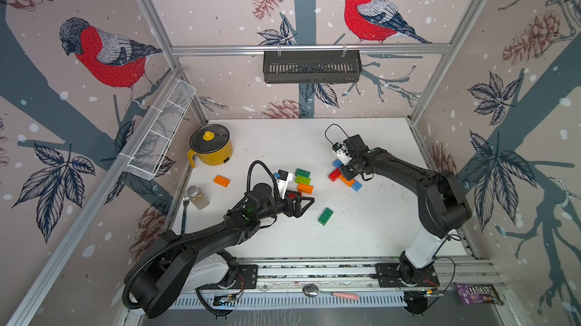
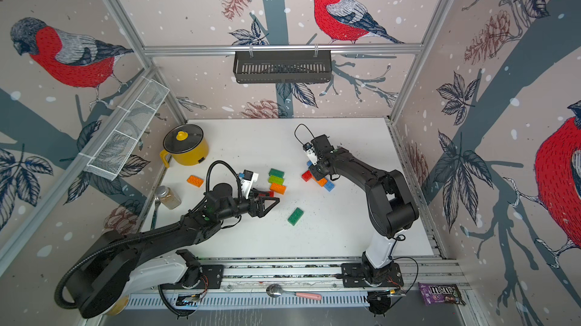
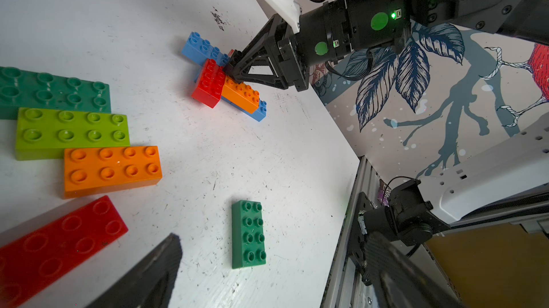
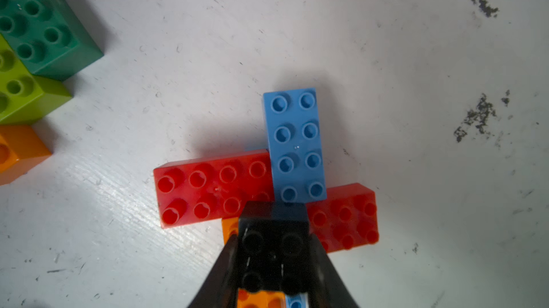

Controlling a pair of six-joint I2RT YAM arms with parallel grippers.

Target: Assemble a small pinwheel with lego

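Note:
In the right wrist view, a pinwheel layout has two red bricks (image 4: 212, 185) as side arms and a blue brick (image 4: 295, 136) as far arm. The near arm, an orange brick (image 1: 346, 180) over a blue one (image 1: 357, 186), is partly covered. My right gripper is over the centre. A dark studded block (image 4: 273, 245) shows between its blurred fingers; I cannot tell whether it is gripped. My left gripper (image 1: 307, 203) is open and empty above the table, beside a red brick (image 3: 63, 245).
A dark green (image 3: 54, 93), a lime (image 3: 71, 132) and an orange brick (image 3: 113, 171) lie together. Another green brick (image 1: 325, 216) lies alone towards the front. A pot (image 1: 211, 144), a jar (image 1: 198, 197) and an orange brick (image 1: 221, 180) are at the left.

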